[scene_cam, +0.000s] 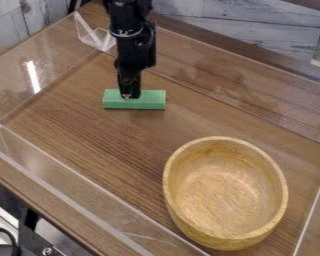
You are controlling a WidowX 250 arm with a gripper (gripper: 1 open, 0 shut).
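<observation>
A green rectangular block (145, 100) lies on the wooden table toward the back left. My black gripper (129, 88) is just above it, over its middle, and looks shut. I see nothing held between its fingers; the fingertips are small and dark, so whether they touch the block is unclear.
A large empty yellow bowl (226, 191) sits at the front right. The wooden table (83, 145) is clear around the block and to the right toward the back. A pale panelled wall runs behind the table.
</observation>
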